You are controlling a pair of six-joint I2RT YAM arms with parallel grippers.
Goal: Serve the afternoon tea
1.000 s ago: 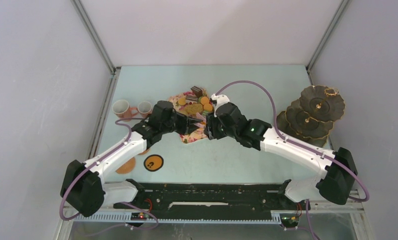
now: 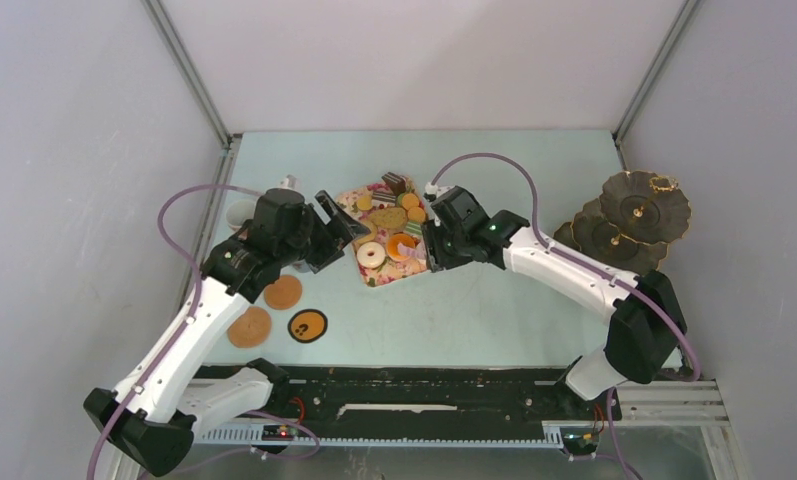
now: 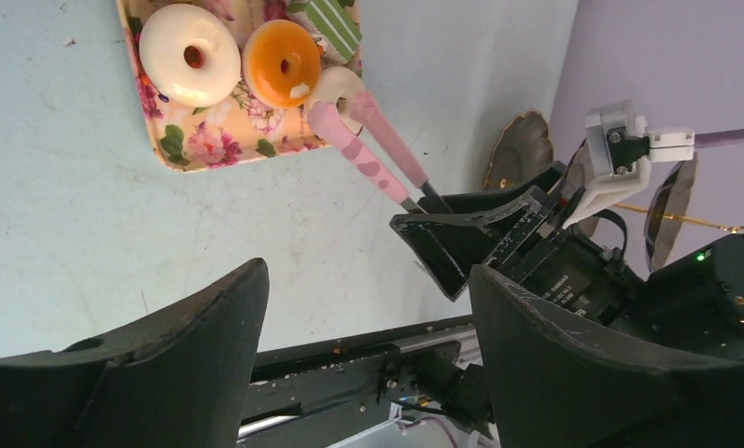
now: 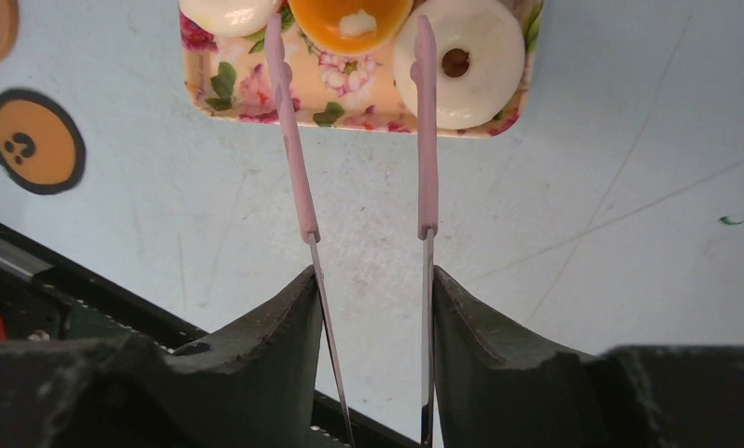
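Note:
A floral tray [image 2: 376, 284] of pastries lies mid-table. Along its near edge sit a white donut [image 3: 167, 42], an orange-glazed donut [image 3: 259, 75] and another pale donut [image 4: 484, 70]. Pink-tipped tongs [image 4: 428, 159] are held between the fingers of my right gripper. Their arms are spread, with the tips over the near side of the tray, one overlapping the pale donut at right; whether they touch it I cannot tell. My left gripper stands open and empty, left of the tray.
At the right is a dark, gold-rimmed tiered stand [image 2: 639, 205]. Left of the tray lie round coasters [image 2: 283, 292] and a paw-marked coaster [image 2: 307, 325]. A white cup [image 2: 241, 212] is partly hidden by my left arm. Bare table lies in front of the tray.
My left gripper has opened and drawn back leftward from the tongs and tray, now covering the cups. My right gripper has shifted slightly right; the tongs stay with it.

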